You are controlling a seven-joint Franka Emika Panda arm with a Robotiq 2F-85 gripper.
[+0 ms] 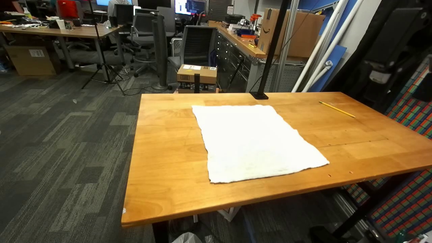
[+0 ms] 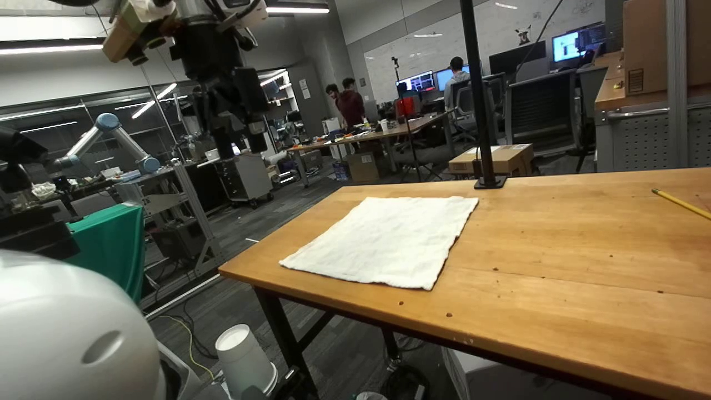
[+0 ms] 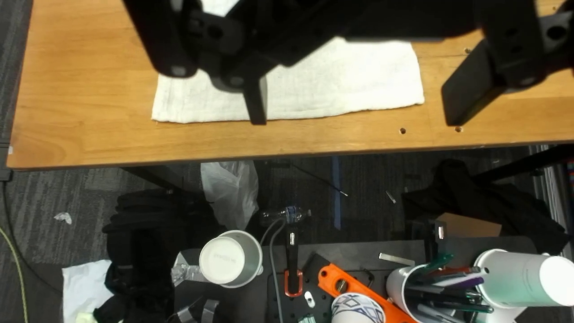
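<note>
A white cloth (image 1: 259, 141) lies spread flat on the wooden table, and exterior view 2 shows the same cloth (image 2: 393, 240) with its edges nearly straight. To its right rests a yellow pencil (image 1: 336, 109), only partly inside exterior view 2. High above the table level, my gripper (image 2: 241, 143) hangs at the upper left of exterior view 2, well apart from the cloth. Seen from the wrist, the gripper is open, its two fingers wide apart and nothing held between them. The arm's dark parts hide much of the cloth (image 3: 344, 80) there.
A black post (image 1: 265, 69) stands at the table's far edge. Bare wooden tabletop (image 1: 170, 162) surrounds the cloth. Below the near edge, the wrist view shows a white bucket (image 3: 249, 258) and a cup of pens (image 3: 397, 285).
</note>
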